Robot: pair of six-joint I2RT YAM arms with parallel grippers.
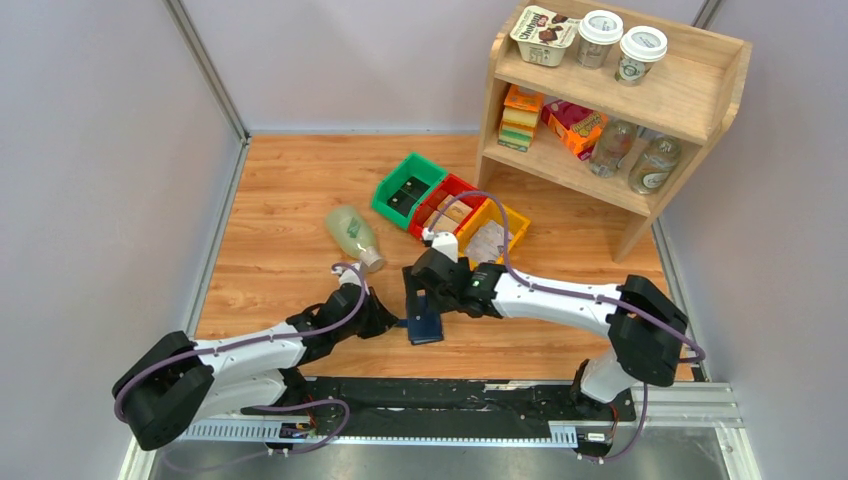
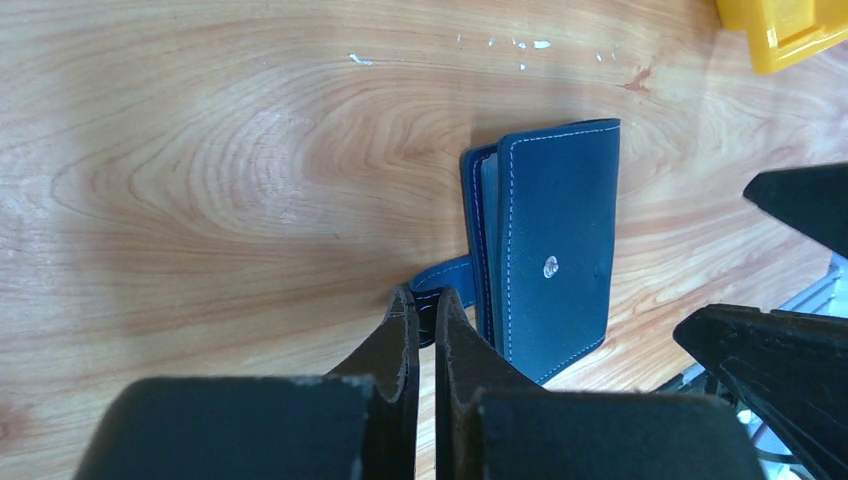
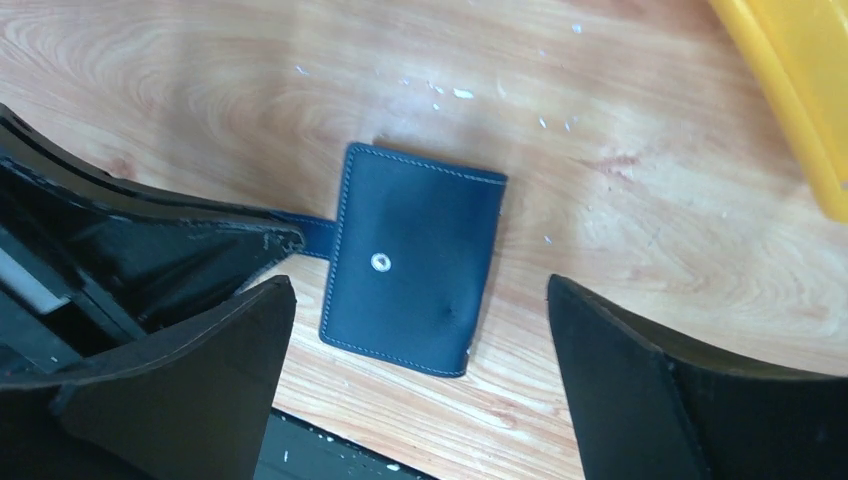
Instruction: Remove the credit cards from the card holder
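Observation:
A dark blue leather card holder (image 3: 415, 260) with a metal snap lies flat on the wooden table, its cover folded over. At its left side, my left gripper is shut on the holder's strap (image 2: 452, 277); the strap runs from the fingertips to the holder's edge. My right gripper hangs open above the holder, a finger (image 3: 620, 350) on each side of it and nothing held. A thin slit shows along the holder's left edge in the left wrist view; any cards inside cannot be made out.
Behind the holder stand green (image 1: 410, 188), red (image 1: 455, 190) and yellow (image 1: 518, 228) bins. A pale green bottle (image 1: 350, 233) lies behind my left gripper. The wooden shelf (image 1: 640, 105) fills the back right. Bare table lies to the right of the holder.

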